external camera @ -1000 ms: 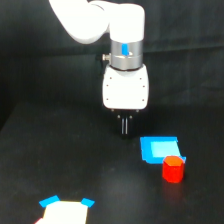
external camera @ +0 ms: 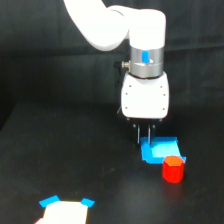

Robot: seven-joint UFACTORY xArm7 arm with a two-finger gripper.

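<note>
A white robot arm hangs from the top with my gripper (external camera: 144, 140) pointing down. Its two thin dark fingers stand apart, and nothing shows between them. They are at the left edge of a pale square (external camera: 163, 149) with bright blue corners on the dark table; whether they touch it I cannot tell. A red, faceted block (external camera: 173, 173) sits at the near right of that square, overlapping its front corner in the view.
At the bottom left, a white sheet (external camera: 66, 213) with blue corner pieces is cut off by the frame, a bit of red at its left edge. The black table (external camera: 80, 150) between is bare.
My gripper has moved right and somewhat lower, towards the pale square. Its fingers are further apart than before. The red block and both marked areas have stayed put.
</note>
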